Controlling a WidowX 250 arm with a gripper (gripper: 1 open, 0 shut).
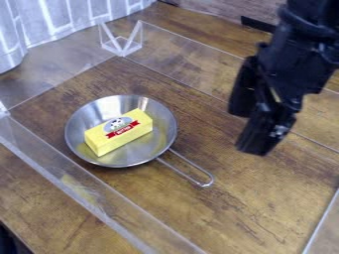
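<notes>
A small steel pan (101, 109) with a long wire handle rests on the wooden surface at the left of the camera view. In it lies a yellow butter box (111, 134) with a cow logo. My dark gripper (257, 121) hangs at the upper right, to the right of the pan and apart from it, blurred and cut off by the frame; whether it is open or shut does not show clearly.
Clear plastic walls border the wooden surface (252, 198), along the left and the back. A small clear stand (122, 42) is at the back left, near a white curtain (40, 25). The front right of the surface is bare.
</notes>
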